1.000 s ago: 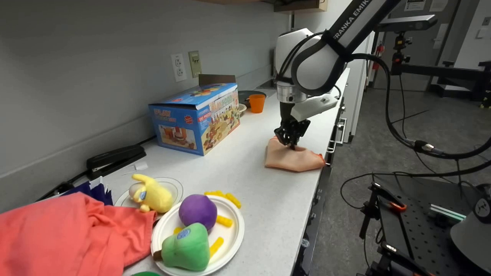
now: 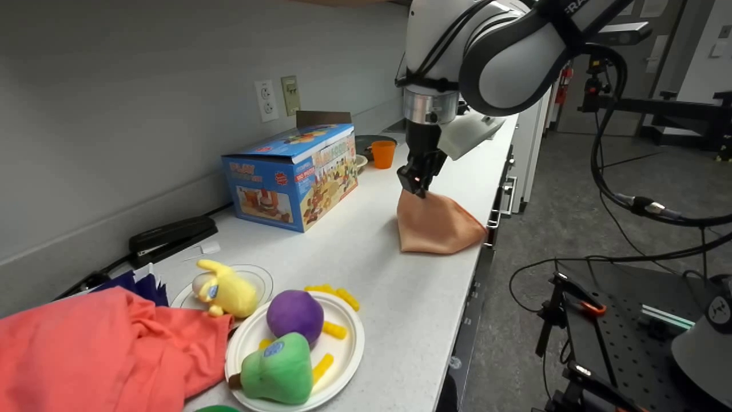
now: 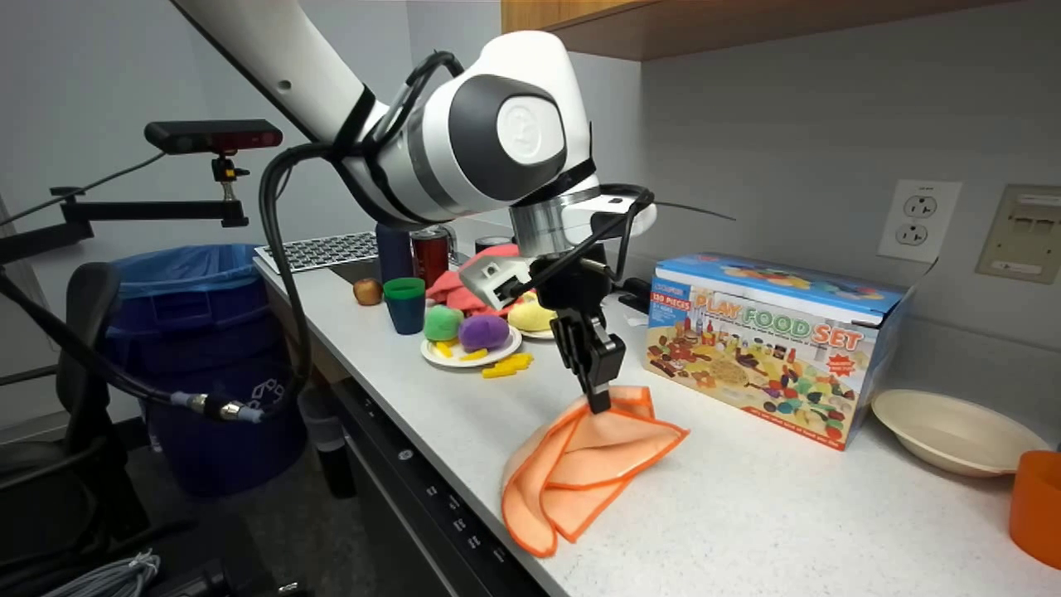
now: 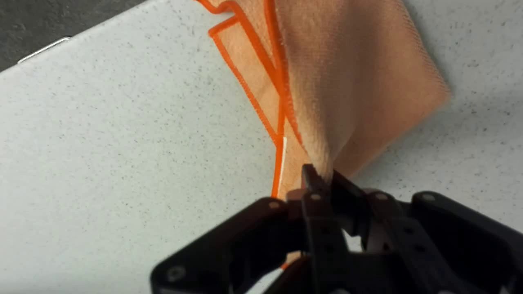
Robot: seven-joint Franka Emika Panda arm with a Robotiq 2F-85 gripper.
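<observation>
An orange cloth [image 2: 437, 225] with a brighter orange hem lies partly on the white counter, one part drawn up into a peak. My gripper is shut on that peak, the fabric pinched between its fingertips in the wrist view. From the pinch the cloth [image 4: 363, 73] spreads away toward the top of the wrist view, folded over itself along its left side. In exterior view 2 the gripper [image 3: 598, 398] points down at the raised fold, and the lower folds [image 3: 577, 478] still rest on the counter near its front edge.
A blue play food box [image 2: 291, 171] stands by the wall, with an orange cup [image 2: 382, 154] beyond it. A white plate [image 2: 354, 350] holds a purple toy [image 2: 295, 316] and a green toy [image 2: 278, 371]. A red cloth [image 2: 103, 350] lies nearby. Yellow toy pieces lie on the counter between plate and orange cloth.
The gripper has risen and shifted slightly toward the wall, lifting the pinched part of the cloth higher. The cloth hangs more steeply below it, with its lower edge barely moved.
</observation>
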